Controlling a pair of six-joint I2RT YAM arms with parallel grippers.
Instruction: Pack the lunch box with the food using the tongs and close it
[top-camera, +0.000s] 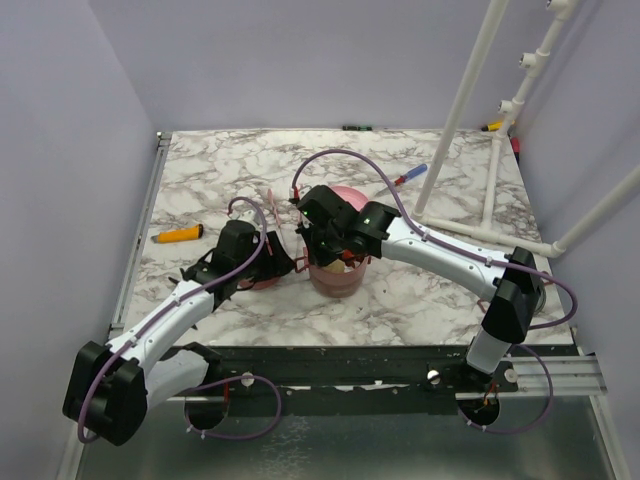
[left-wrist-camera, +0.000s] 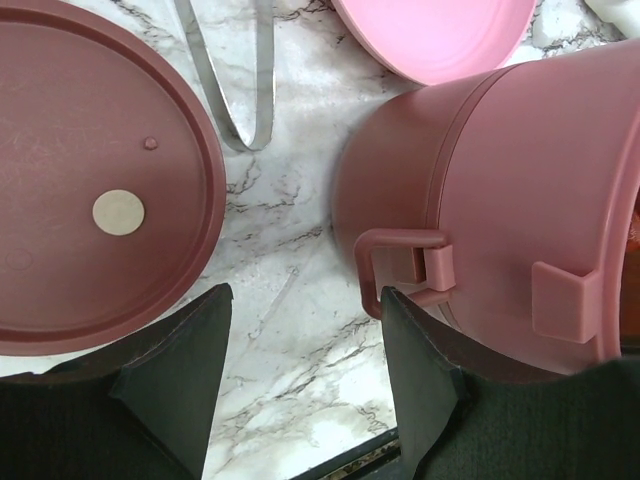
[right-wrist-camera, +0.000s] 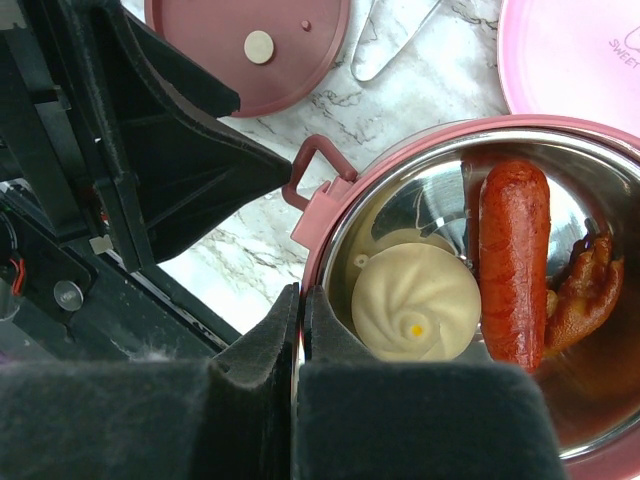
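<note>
The pink lunch box stands open in the middle of the table, its near wall filling the right of the left wrist view. Inside are a white bun, a sausage and a browned piece of meat. My right gripper is shut at the box's left rim, with a thin pink strip showing between its fingers. My left gripper is part open, empty between its fingers; its right fingertip overlaps the box's side handle in view. Whether they touch, I cannot tell.
The round pink lid lies left of the box, under the left arm. Metal tongs and a pink plate lie behind. A yellow-orange tool is at far left, a blue-handled screwdriver at back right.
</note>
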